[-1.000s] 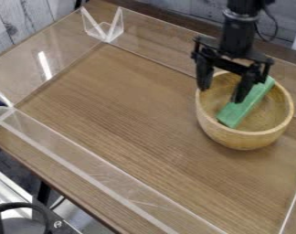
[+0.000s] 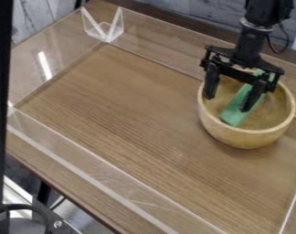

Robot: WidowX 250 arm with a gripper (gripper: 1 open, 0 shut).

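Note:
My black gripper point(image 2: 239, 80) reaches down from the top right over a tan bowl point(image 2: 249, 133), its fingers open and spread over the bowl's interior. Inside the bowl lies a long green object point(image 2: 234, 113), slanted, partly hidden behind the gripper's fingers.
The wooden tabletop point(image 2: 114, 137) is mostly clear to the left and front. Clear plastic edging runs along its left, back and front. A dark round mechanical part point(image 2: 16, 219) sits at the bottom left corner.
The gripper has come down and slightly toward the camera over the bowl since a second ago, still open. The bowl and green object look nearly unmoved.

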